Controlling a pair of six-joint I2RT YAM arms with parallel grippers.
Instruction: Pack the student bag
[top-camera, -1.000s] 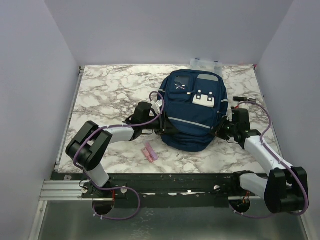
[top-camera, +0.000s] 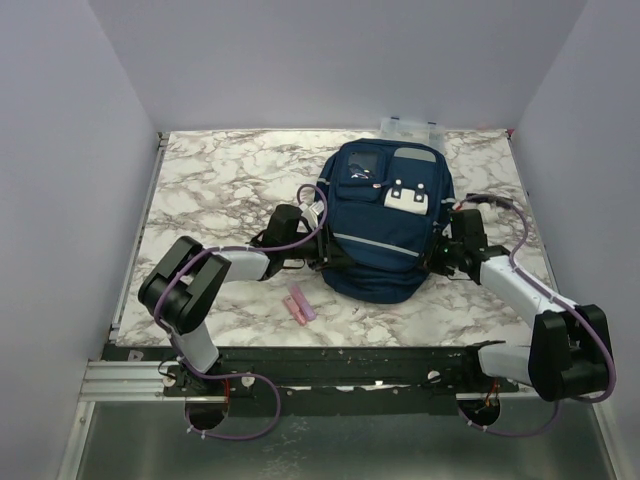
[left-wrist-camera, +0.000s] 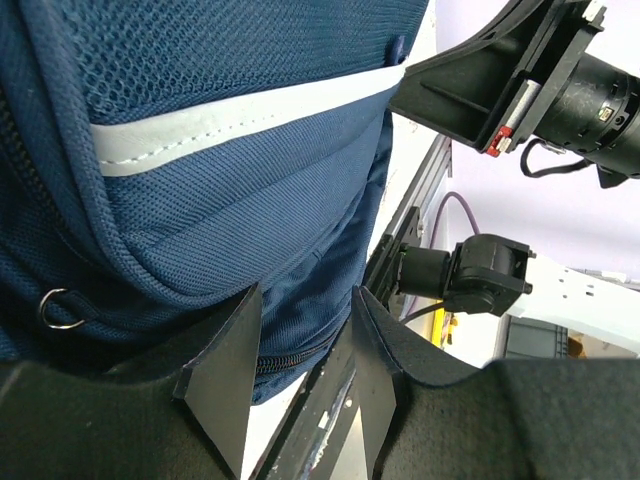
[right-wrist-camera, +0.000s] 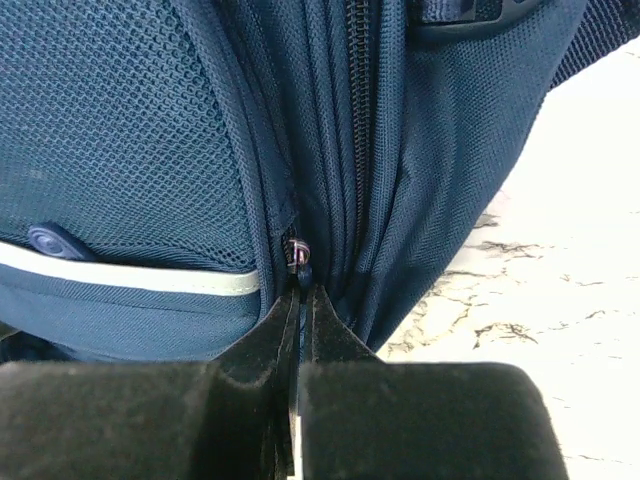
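Note:
The navy backpack lies on the table with its front pockets up and a pale stripe across the lower pocket. At that pocket's right side, my right gripper is shut, its fingertips meeting at a small metal zipper pull, whose dark tab runs in between them. In the left wrist view, my left gripper is open, its fingers apart at the pocket's left edge. Navy fabric and a zipper show behind that gap, with nothing clearly pinched. The pocket's inside is mostly hidden.
A pink and a purple stick-like item lie on the marble table left of the bag's bottom. Behind the bag is a clear case. A black object lies to the right, partly behind the right arm. Bare tabletop spreads at the upper left.
The right arm's wrist has shifted slightly left and toward the back, its fingertips staying at the pocket's right side. The bag and left arm look almost unchanged.

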